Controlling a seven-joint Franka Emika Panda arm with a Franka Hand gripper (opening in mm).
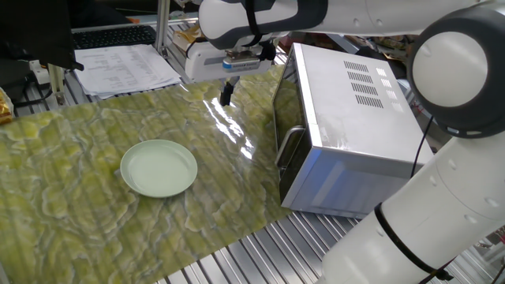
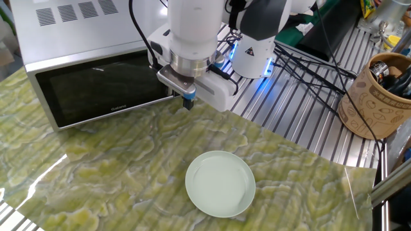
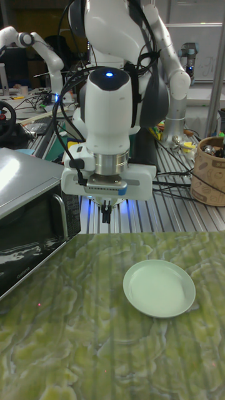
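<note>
A pale green round plate (image 1: 159, 169) (image 2: 220, 184) (image 3: 159, 288) lies flat and empty on the green marbled mat. The silver microwave (image 1: 355, 110) (image 2: 83, 29) (image 3: 25, 174) stands beside it with its dark door (image 2: 106, 86) shut; its handle (image 1: 290, 147) (image 3: 62, 216) shows in exterior views 1 and 3. My gripper (image 1: 226, 96) (image 2: 187, 103) (image 3: 106, 213) hangs above the table, pointing down, near the microwave's front and apart from the plate. Its dark fingertips are together, and nothing shows between them.
Papers (image 1: 126, 69) and a keyboard (image 1: 114, 37) lie beyond the mat. A brown bucket of tools (image 2: 372, 102) (image 3: 210, 174) stands on the slatted metal table near the arm's base. Around the plate, the mat (image 1: 63, 213) is clear.
</note>
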